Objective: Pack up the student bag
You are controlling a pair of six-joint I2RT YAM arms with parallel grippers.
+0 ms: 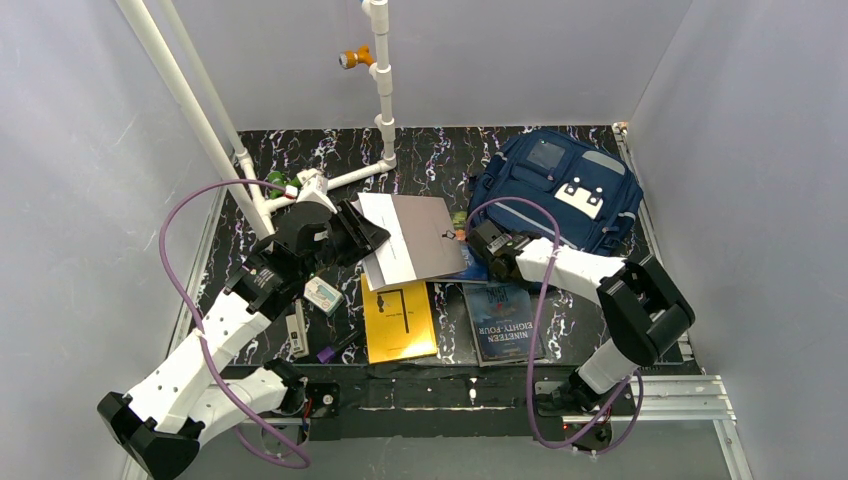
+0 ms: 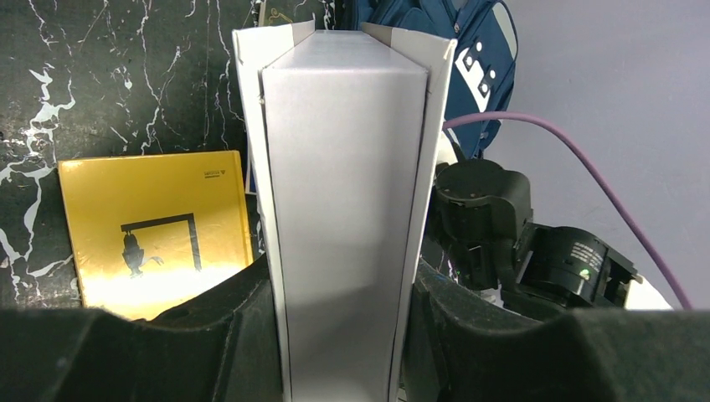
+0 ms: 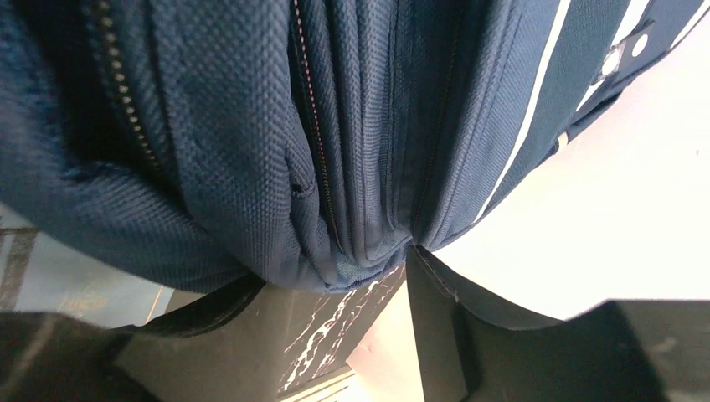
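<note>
My left gripper (image 1: 378, 238) is shut on a book (image 1: 425, 235) with a white and grey-brown cover, held above the table. In the left wrist view, the book's pale page edges stand between the fingers. The navy school bag (image 1: 545, 165) lies at the back right, its zipped edge (image 3: 322, 201) filling the right wrist view. My right gripper is at that edge with its fingers apart; the fabric rim lies at the fingertips, and no grip on it shows. A yellow book (image 1: 400, 325) and a dark blue book (image 1: 502, 325) lie flat in front.
Partly hidden under the held book is another blue book (image 1: 474, 270). A small box (image 1: 322, 295), a pale case (image 1: 297, 330) and a purple-capped marker (image 1: 335, 348) lie at the left. White pipes (image 1: 384, 100) stand behind. Purple cables loop over both arms.
</note>
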